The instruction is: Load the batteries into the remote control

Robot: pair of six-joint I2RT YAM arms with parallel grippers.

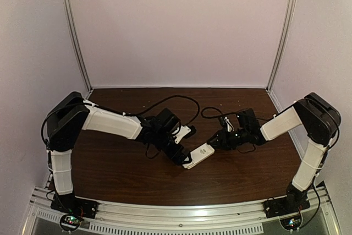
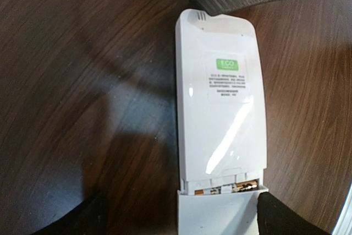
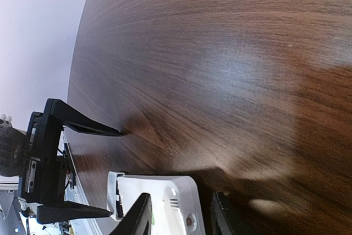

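Observation:
The white remote [image 1: 200,154] lies back-up on the table; in the left wrist view its body [image 2: 220,125] shows an ECO label, and its battery cover [image 2: 214,213] is slid partly off, exposing batteries in a narrow gap. My left gripper [image 1: 181,158] stands open around the cover end. My right gripper [image 1: 212,142] is at the remote's other end, its fingertips apart at the rounded corner [image 3: 184,196] in the right wrist view.
The dark wooden table [image 1: 132,174] is clear around the remote and arms. Pale walls enclose the back and sides, a metal rail runs along the front, and black cables arch over both arms.

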